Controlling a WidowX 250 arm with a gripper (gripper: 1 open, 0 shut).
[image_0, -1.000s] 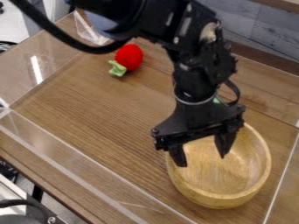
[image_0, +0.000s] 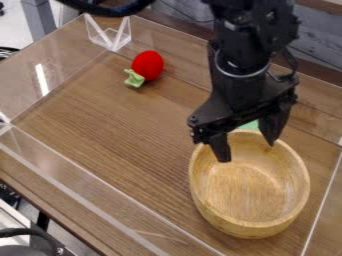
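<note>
My black gripper (image_0: 238, 138) hangs open over the back rim of a round yellow bowl (image_0: 250, 205) at the lower right, with nothing visible between its fingers. Behind the gripper, near the bowl's back rim, a small green object (image_0: 251, 127) is partly hidden. The bowl looks empty.
A red item (image_0: 148, 65) with a green part lies at the upper middle of the wooden table (image_0: 100, 140). A clear plastic holder (image_0: 110, 31) stands at the top left. The table's left half is mostly bare.
My gripper has risen from over the middle of the bowl toward the back of the table, uncovering more of the bowl.
</note>
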